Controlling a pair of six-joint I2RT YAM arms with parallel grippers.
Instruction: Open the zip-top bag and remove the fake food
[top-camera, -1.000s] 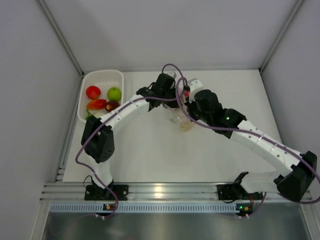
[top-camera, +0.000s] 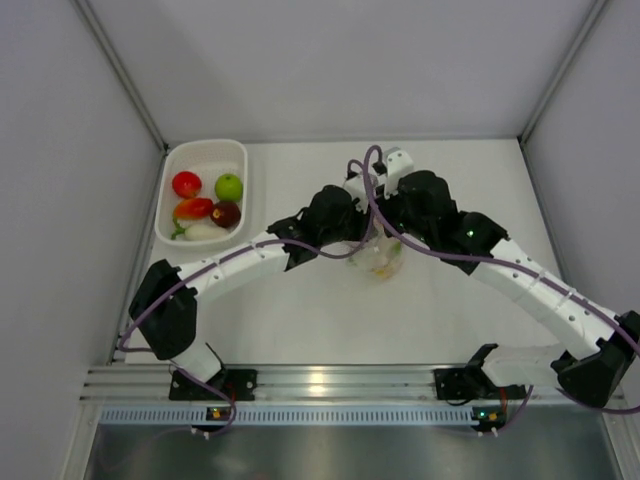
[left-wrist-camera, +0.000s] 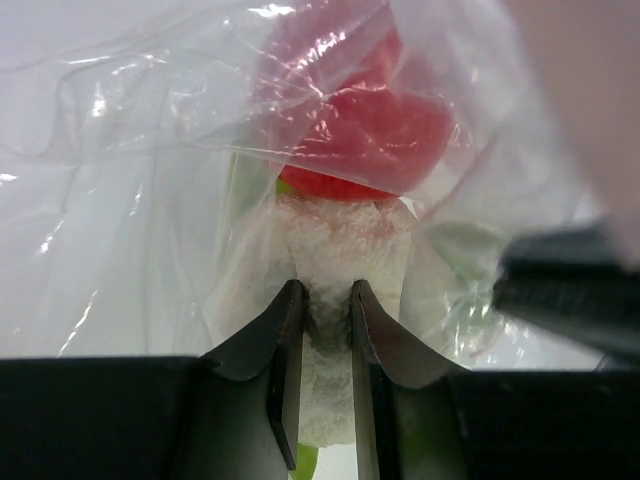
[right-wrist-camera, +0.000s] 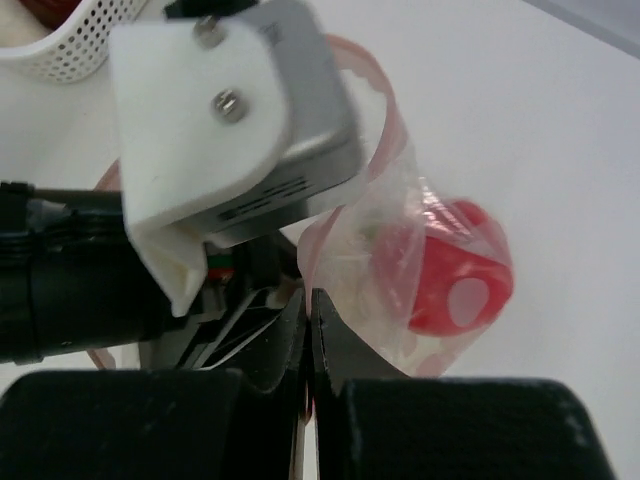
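Note:
The clear zip top bag (top-camera: 382, 258) sits mid-table, both grippers at its top. In the left wrist view my left gripper is shut on a pale, crinkly item (left-wrist-camera: 330, 240) inside the bag, with a red piece of fake food (left-wrist-camera: 370, 140) above it and some green showing. In the right wrist view my right gripper is shut at the bag's pink-edged rim (right-wrist-camera: 355, 180); the left gripper's housing hides part of the bag. The red piece lies in the bag to the right.
A white basket (top-camera: 165, 205) holding several pieces of fake fruit and vegetables stands at the back left. The table (top-camera: 280, 330) is clear in front and at the right. The two arms are crowded close together over the bag.
Over the last second my left arm has shifted toward the front, while my right gripper moved slightly back and right. The bag has moved with them.

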